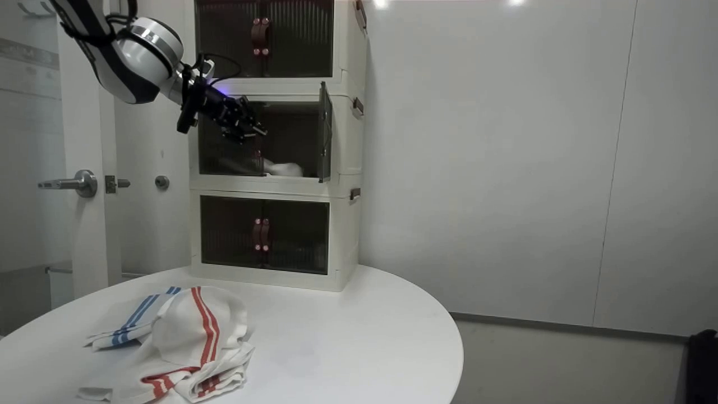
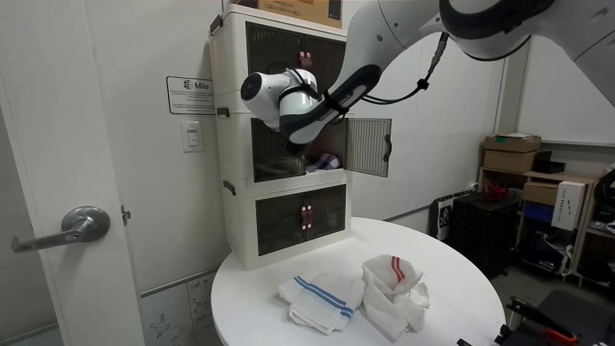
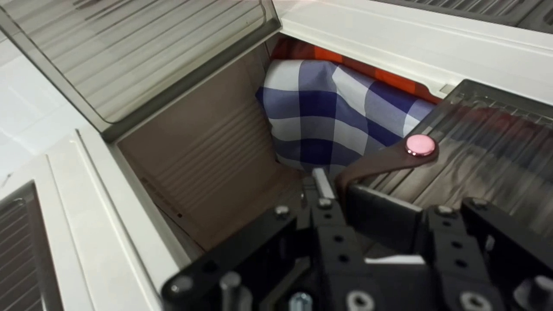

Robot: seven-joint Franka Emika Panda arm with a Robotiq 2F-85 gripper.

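Note:
The middle cabinet's left door (image 1: 225,151) is closed, and its right door (image 1: 326,134) stands swung out. My gripper is shut on the brown strap handle (image 3: 386,160) of the closed door, with the strap running from its pink stud down between the fingers. From the side, the gripper (image 1: 259,130) appears in front of that door. Inside the compartment lies a blue-and-white checked cloth (image 3: 321,111), with a red-and-black one (image 3: 383,75) behind it. In exterior view 2 the arm hides most of the gripper.
On the white table (image 1: 363,330) lie a blue-striped towel (image 2: 323,300) and a crumpled red-striped towel (image 2: 395,294). The cabinets above and below (image 1: 229,232) have their doors closed. The table's right side is clear.

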